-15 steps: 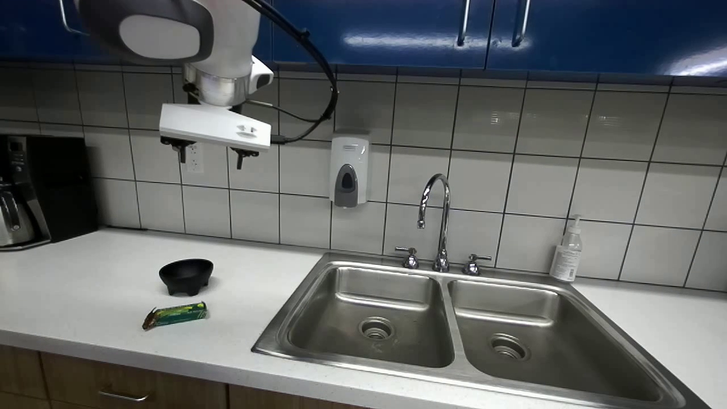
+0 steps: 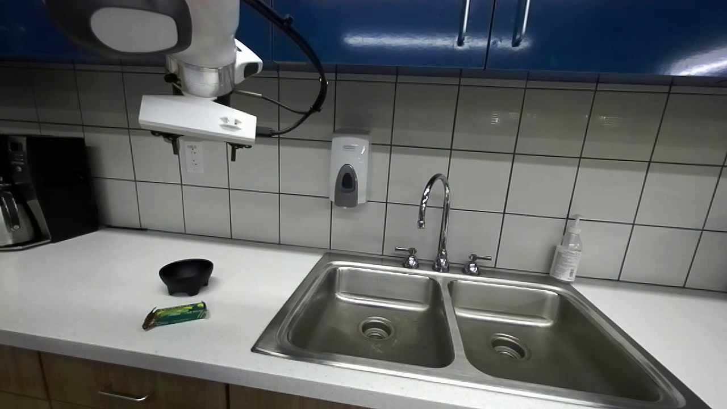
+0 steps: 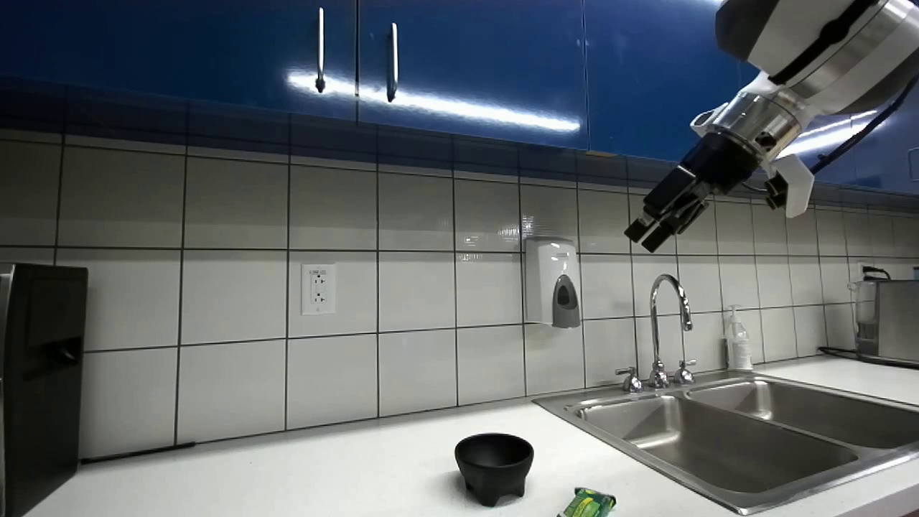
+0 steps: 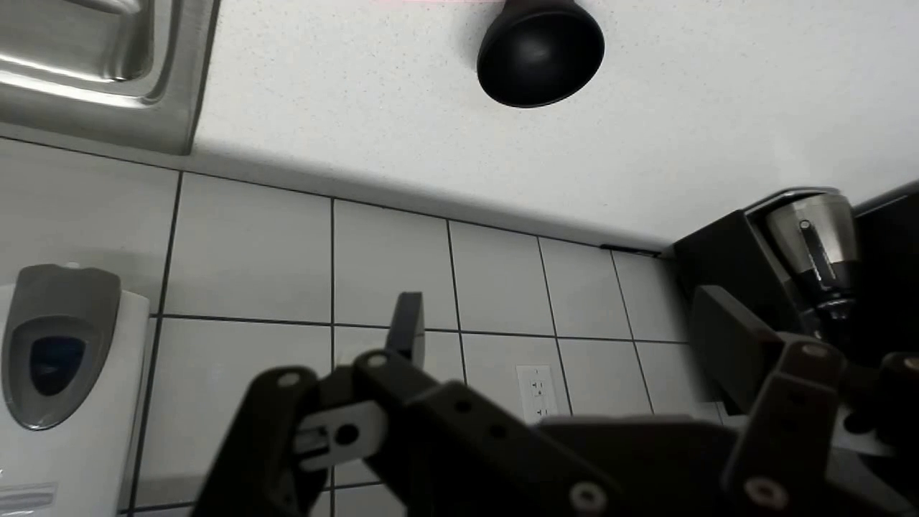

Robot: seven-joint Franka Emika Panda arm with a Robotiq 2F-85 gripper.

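Note:
On the white counter left of the sink stands a small black footed bowl (image 2: 186,276), upright; its inside looks empty in the wrist view, where the bowl (image 4: 540,53) is near the top edge. In front of it lies a green wrapped bar (image 2: 178,313), apart from the bowl; exterior view 2 cuts off part of this bar (image 3: 588,502), and the wrist view leaves it out. High above the counter hangs my gripper (image 2: 204,151), well clear of both. Its fingers are spread wide in the wrist view (image 4: 556,332), with nothing held between them.
A double steel sink (image 2: 451,320) with a faucet (image 2: 443,225) occupies the right. On the tiled wall hangs a soap dispenser (image 2: 349,170). A coffee maker (image 2: 58,187) stands far left, a pump bottle (image 2: 566,253) behind the sink. Blue cabinets (image 2: 381,34) overhang. Counter around the bowl is clear except for the green wrapped bar.
In exterior view 1 my arm and gripper have moved left and slightly up. Bowl and bar lie where they were.

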